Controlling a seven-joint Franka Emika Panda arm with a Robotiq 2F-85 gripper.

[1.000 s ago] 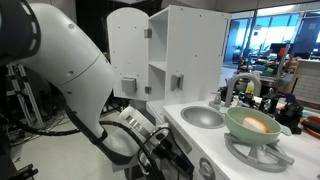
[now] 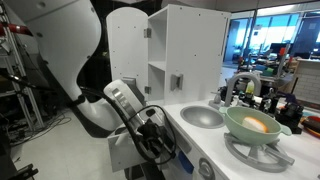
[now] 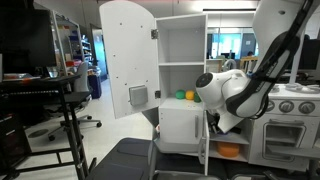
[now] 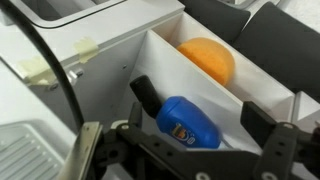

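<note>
In the wrist view my gripper is open, one dark finger on either side of the lower part of the picture. Between and beyond the fingers lies a blue rounded object point(image 4: 187, 122) with a black handle-like end, inside a white compartment point(image 4: 155, 75). An orange round object point(image 4: 208, 60) rests in the same space, farther up. From the first exterior view, a blue patch point(image 2: 185, 162) shows low by the cabinet front. The second exterior view has the orange object point(image 3: 228, 150) on the low shelf; the arm hides my fingers there.
A toy kitchen with a sink point(image 2: 202, 116) and a green bowl point(image 2: 252, 124) on its counter stands beside the arm. The tall white cabinet point(image 2: 192, 50) has its upper door point(image 3: 130, 55) swung open. Grey floor is clear at the left.
The arm's wrist has risen and shifted left in the first exterior view, away from the low cabinet front. The blue patch shows now where it did not before.
</note>
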